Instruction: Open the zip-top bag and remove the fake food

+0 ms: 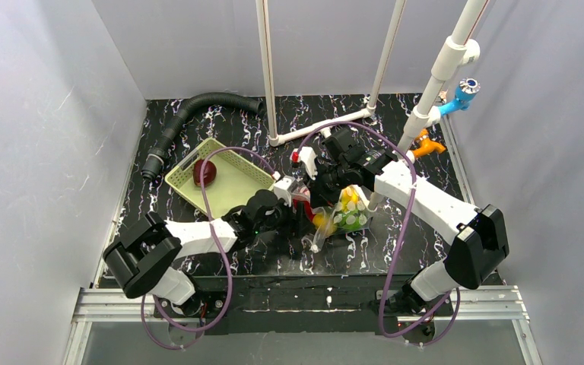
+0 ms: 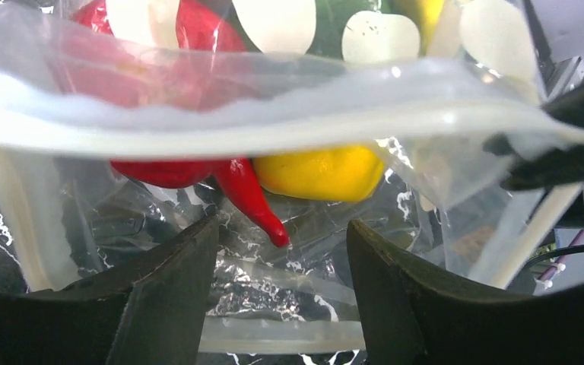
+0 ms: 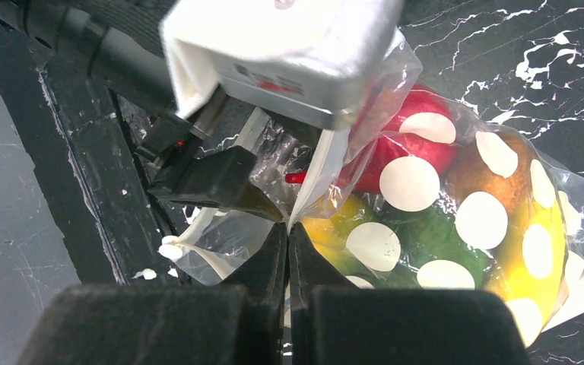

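The clear zip top bag with white dots (image 3: 477, 220) lies on the table, its mouth spread apart. Inside are a red pepper (image 2: 251, 201), a yellow piece (image 2: 319, 173), and green and brown pieces. At the mouth, my left gripper is partly open, its fingers apart with nothing held between them. The red tip lies just ahead of that gap. My right gripper is shut on the bag's rim, a thin edge running into its fingertips. From above, the arms hide much of the mouth.
A pale green basket (image 1: 236, 199) stands left of the bag with a dark red round item (image 1: 205, 173) in it. Behind it lies a black hose (image 1: 175, 125). White pipes (image 1: 327, 128) stand behind and right of the bag. The front right table is clear.
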